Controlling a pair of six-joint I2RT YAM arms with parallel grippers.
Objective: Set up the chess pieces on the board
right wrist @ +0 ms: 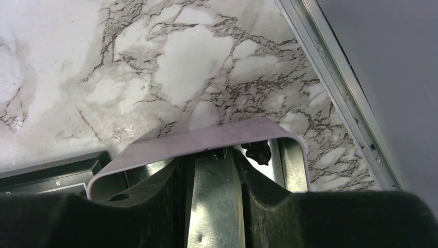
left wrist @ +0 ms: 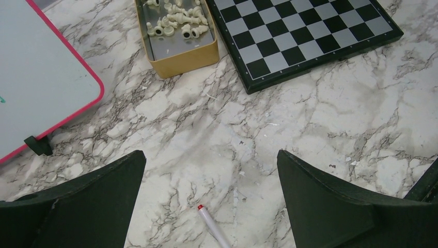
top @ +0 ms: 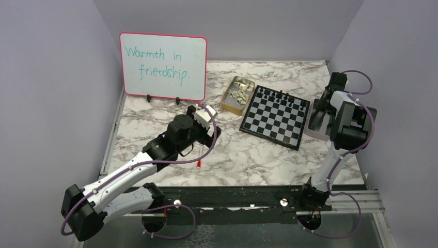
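The chessboard [top: 271, 124] has dark pieces standing along its back rows. A tan box [top: 231, 103] of loose white pieces is left of it. My right gripper is down inside the silver box [top: 315, 129] right of the board, its fingers under the far rim; a dark piece [right wrist: 258, 152] lies by its right finger. The gap between its fingers is narrow, and whether they hold anything is unclear. My left gripper is open above bare table, nothing between its fingers.
A whiteboard [top: 163, 62] stands at back left. A marker [left wrist: 214, 226] lies below my left gripper. The table's front middle is clear; the right wall and its rail [right wrist: 351, 103] are close to the silver box.
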